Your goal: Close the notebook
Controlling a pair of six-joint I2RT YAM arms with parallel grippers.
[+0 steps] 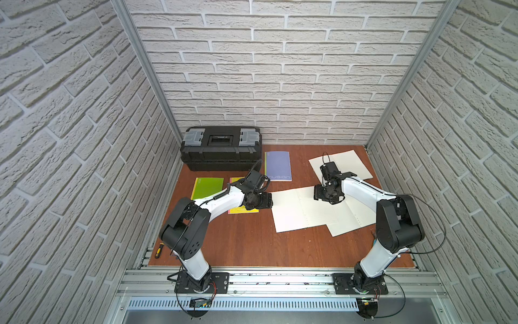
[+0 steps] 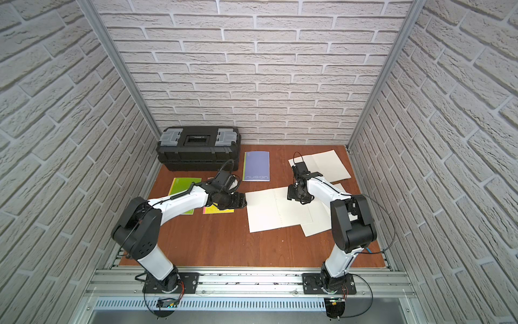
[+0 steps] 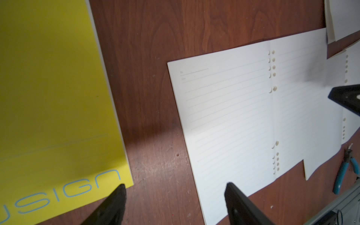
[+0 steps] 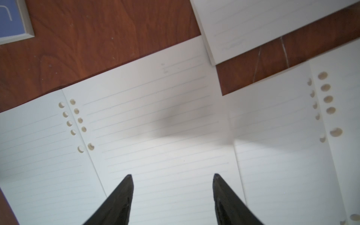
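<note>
Three notebooks lie open with white lined pages. The middle open notebook [image 1: 294,216] is nearest, its left edge beside my left gripper; the right open notebook [image 2: 318,221] is partly under its right page. A third, the back open notebook [image 1: 348,164], lies at the far right. My left gripper hovers over bare wood between the yellow notebook [image 3: 56,112] and the middle one, fingers apart and empty. Above the middle notebook's right page, my right gripper is open with nothing between its fingers.
Closed notebooks in green [image 1: 209,187], yellow and blue [image 1: 278,166] lie at left and back. Behind them stands a black toolbox [image 1: 221,148]. Blue-handled pliers [image 3: 342,170] lie at the right front. The table's front middle [image 1: 253,248] is clear wood.
</note>
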